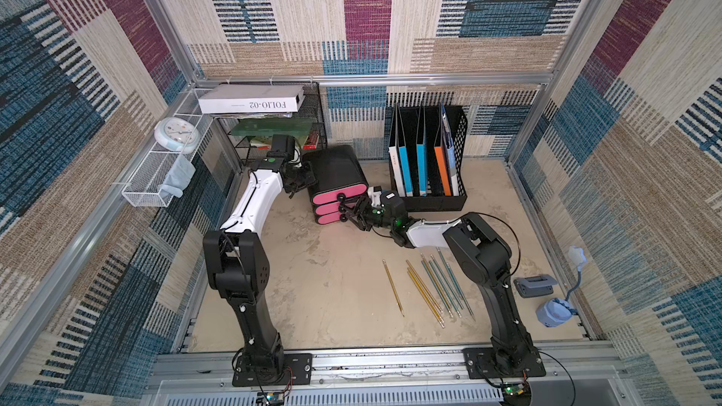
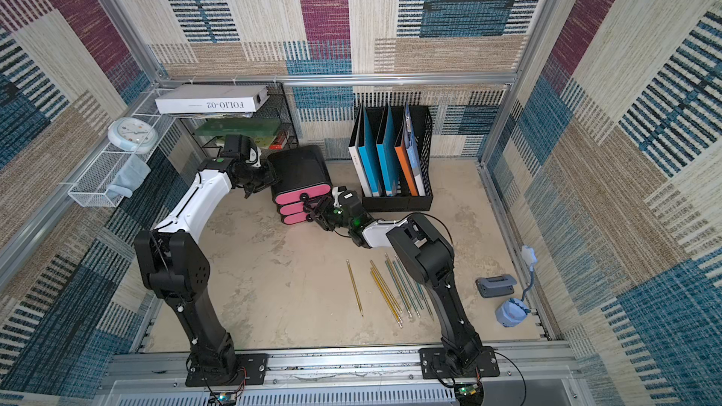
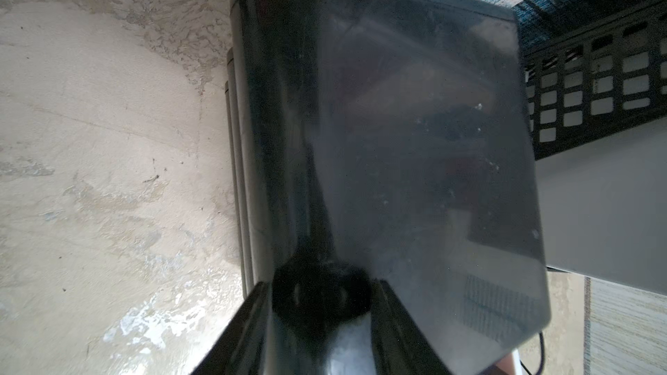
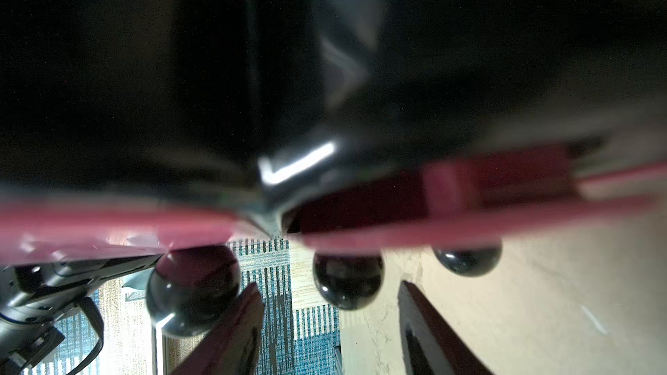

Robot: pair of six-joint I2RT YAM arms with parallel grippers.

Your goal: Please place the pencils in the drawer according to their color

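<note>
The black drawer unit (image 1: 336,165) with pink fronts (image 1: 340,193) stands at the back, left of centre. My right gripper (image 1: 343,209) is open at its fronts. Its fingers (image 4: 239,326) lie either side of the middle round black knob (image 4: 347,281) in the right wrist view, without visibly gripping it. A dark red gap shows behind one pink edge there. My left gripper is open beside the unit's left side, with the black casing (image 3: 417,132) filling its view. Yellow pencils (image 1: 423,292) and blue-green pencils (image 1: 449,278) lie at the front right; one yellow pencil (image 1: 393,288) is apart.
A black file rack (image 1: 428,202) with folders stands right of the unit. Behind the left arm is a mesh shelf (image 1: 312,109). A stapler (image 1: 534,285) and blue lamp (image 1: 555,312) sit far right. Bare table (image 1: 323,285) lies between the left arm and the pencils.
</note>
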